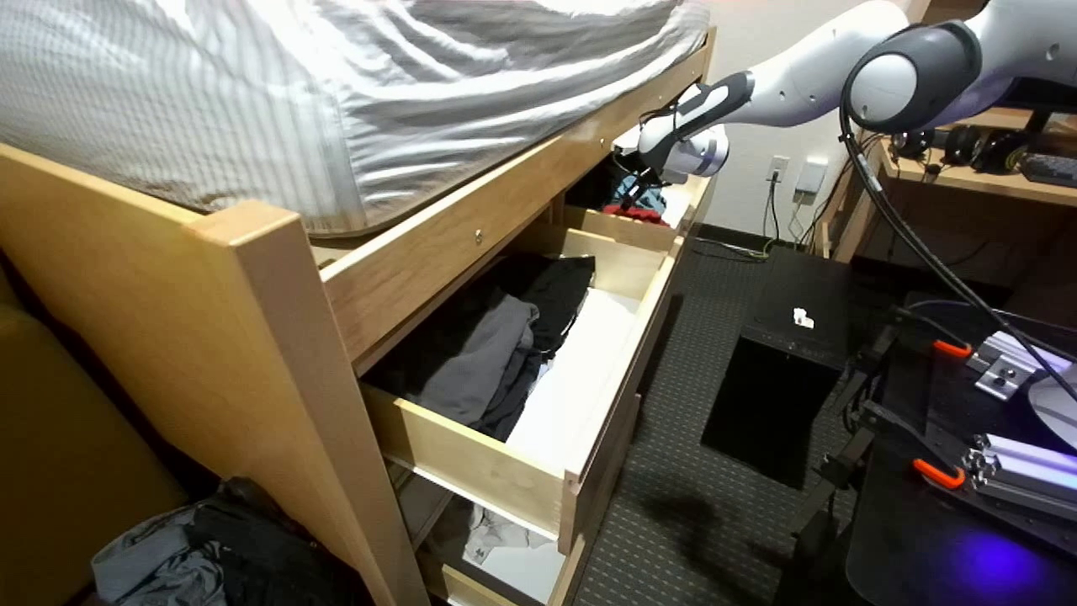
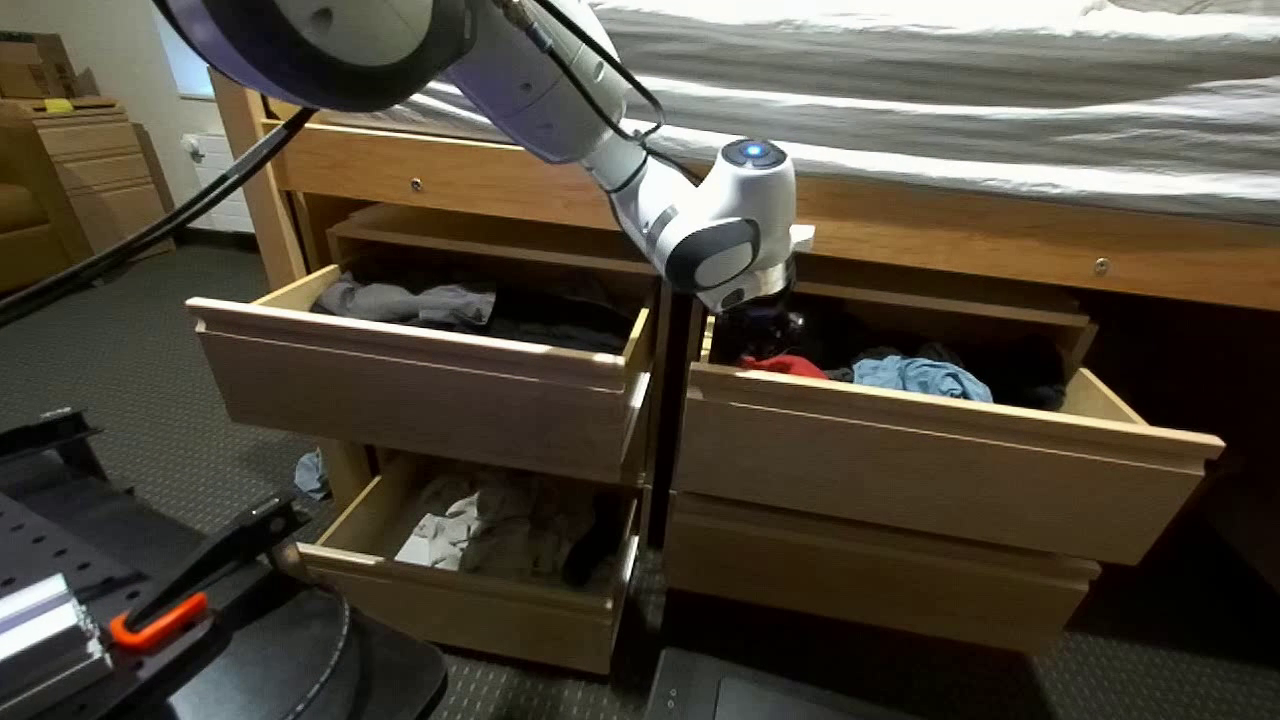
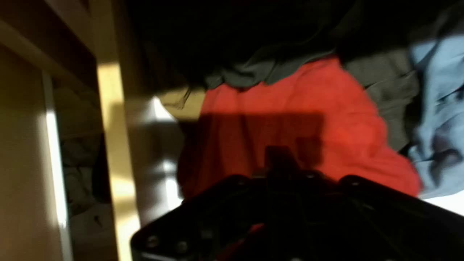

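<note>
In the wrist view, my dark gripper is over a red cloth [image 3: 261,100], its fingers together. Nothing shows clearly between the fingertips; whether they touch the cloth is hard to tell in the dark. The red cloth [image 2: 786,365] lies in the upper right drawer [image 2: 924,438], close to its left side wall. Right of it is a light blue cloth [image 2: 924,377], with dark clothes around and behind. From exterior view 2, my gripper [image 2: 768,330] is down inside this drawer, its tips partly hidden.
The upper left drawer [image 2: 408,384] stands open with grey and black clothes. Below it, another open drawer [image 2: 468,606] holds pale clothes. The bed rail [image 2: 960,246] runs just above the drawers, close to my arm. A black box [image 1: 787,323] stands on the carpet.
</note>
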